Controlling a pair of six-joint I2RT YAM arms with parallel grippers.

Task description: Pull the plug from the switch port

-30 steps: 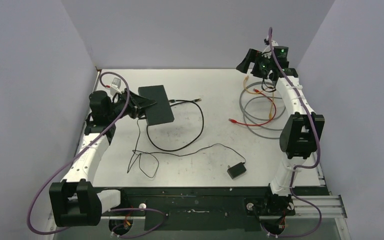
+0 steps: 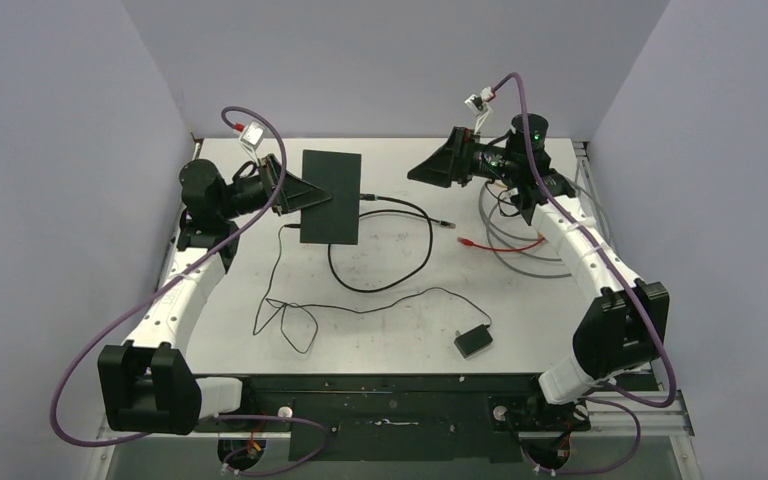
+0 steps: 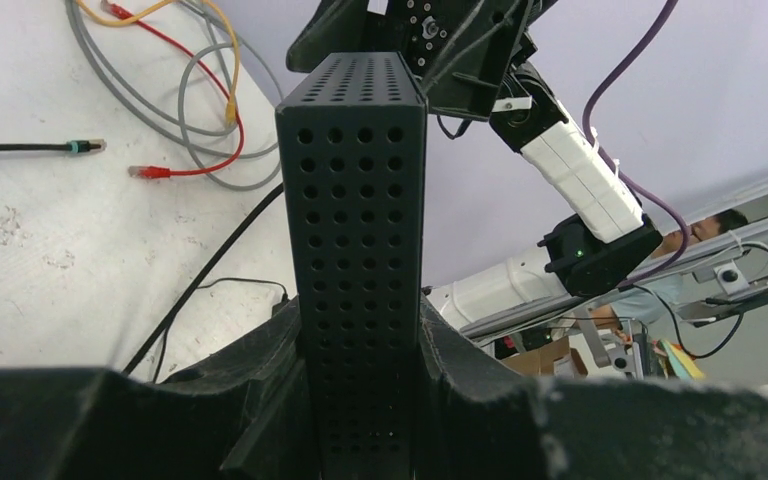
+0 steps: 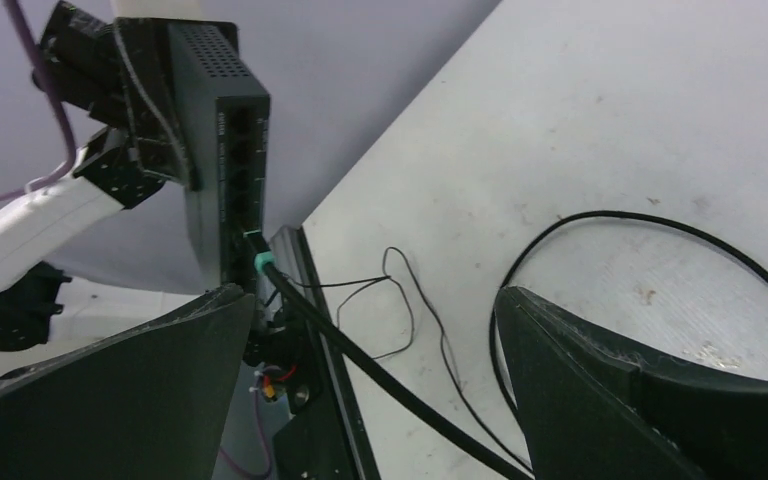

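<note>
The dark switch box [image 2: 331, 197] is raised above the table, with my left gripper [image 2: 303, 195] shut on it. In the left wrist view the switch's perforated side [image 3: 352, 220] stands between the two fingers. A black cable's plug [image 4: 261, 258], with a teal collar, sits in a port on the face toward my right gripper. My right gripper is open; the black cable [image 4: 400, 392] crosses the gap between its fingers, apparently beyond them. In the top view, the right gripper [image 2: 428, 173] is to the right of the plug, apart from it. The cable's free end [image 2: 447, 224] points right.
Grey cable loops and a red cable [image 2: 505, 249] lie at the right of the table. A black power adapter [image 2: 473, 341] rests near the front, its thin cord running left. The table's front middle [image 2: 380, 345] is bare.
The switch has moved right and straightened, carried by my left gripper. My right gripper has come left toward it. The black cable has shifted right.
</note>
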